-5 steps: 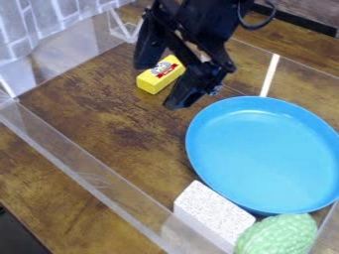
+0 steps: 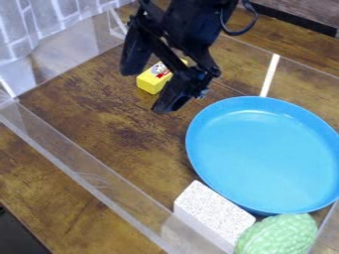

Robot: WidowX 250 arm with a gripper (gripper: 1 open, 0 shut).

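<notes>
My black gripper (image 2: 149, 81) hangs open at the top centre, its fingers spread over the wooden surface. A yellow box with a printed label (image 2: 151, 77) lies behind it, partly hidden by the gripper. A blue plate (image 2: 261, 157) lies to the right of the gripper. A white speckled block (image 2: 212, 210) and a green textured object (image 2: 276, 237) lie at the bottom right, by the plate's near edge.
Clear plastic walls (image 2: 93, 174) edge the work area. A tiled surface shows at the top left. The wooden floor (image 2: 93, 119) left of the plate is bare.
The gripper has moved left and slightly down, and now covers more of the yellow box. The other objects have not moved.
</notes>
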